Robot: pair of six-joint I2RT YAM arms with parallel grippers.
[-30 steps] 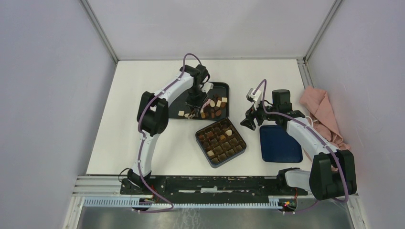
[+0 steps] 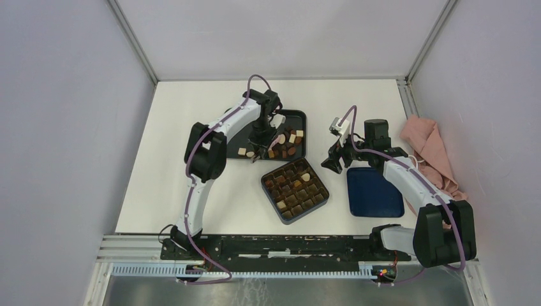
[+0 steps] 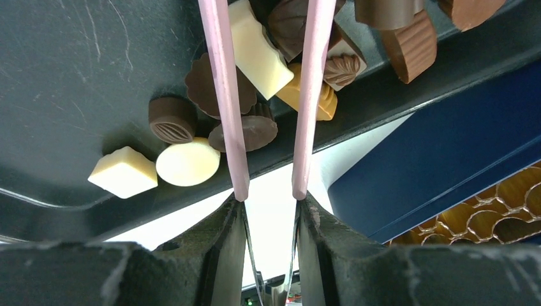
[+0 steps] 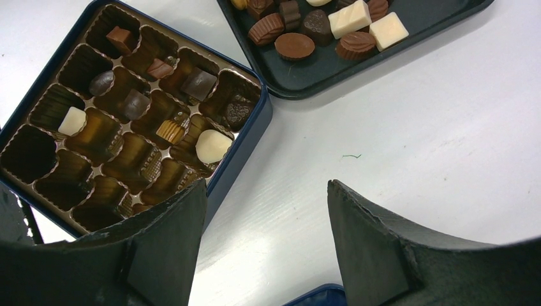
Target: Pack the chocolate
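My left gripper (image 2: pixel 271 143) hangs over the dark tray (image 3: pixel 83 76) of loose chocolates, its pink fingers part open in the left wrist view, framing a cream piece (image 3: pixel 258 51), a caramel piece (image 3: pixel 324 102) and dark pieces (image 3: pixel 252 132); whether anything is gripped is unclear. A cream square (image 3: pixel 122 172) and cream oval (image 3: pixel 188 162) lie near the tray's edge. The compartment box (image 2: pixel 295 190), below that tray in the top view, has some cells filled and several empty (image 4: pixel 25 156). My right gripper stands open and empty to the right of the box.
An empty blue tray (image 2: pixel 375 191) lies on the right of the white table, with a pink cloth (image 2: pixel 429 146) beyond it. The left part of the table (image 2: pixel 159 178) is clear.
The left arm has shifted slightly down in the top view over the chocolate tray. The right arm looks unchanged.
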